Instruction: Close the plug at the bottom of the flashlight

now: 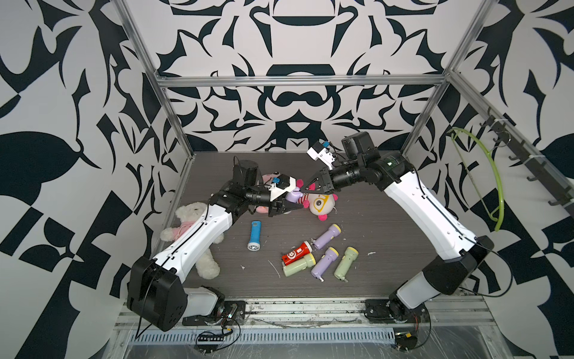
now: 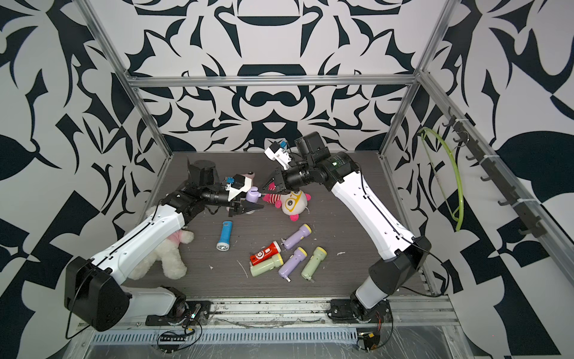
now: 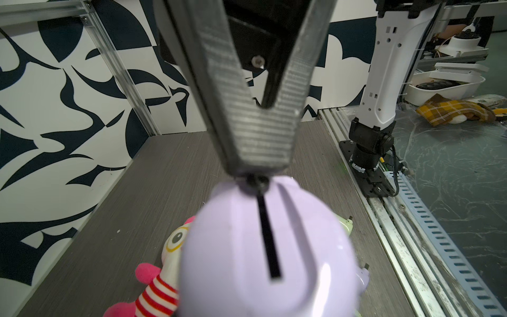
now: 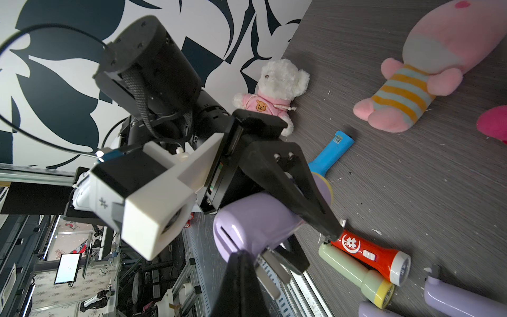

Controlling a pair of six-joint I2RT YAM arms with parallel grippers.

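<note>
A lilac flashlight [image 4: 256, 222] is raised between my two grippers over the middle of the table. My left gripper [image 1: 293, 206] is round it, its fingers on either side; whether they grip it is hard to tell. In the left wrist view the flashlight's end [image 3: 264, 248] fills the lower middle, with a dark slot down it and the tip of a metal finger at its top. My right gripper [image 1: 305, 188] is shut, its tips at that slotted end, nothing seen between them.
Several flashlights lie at the table's front middle, including a red one [image 1: 296, 253]; a blue one [image 1: 254, 236] lies apart. A white bear [image 1: 206, 263] lies at the left, plush toys [image 1: 321, 204] behind the grippers. The table's right side is clear.
</note>
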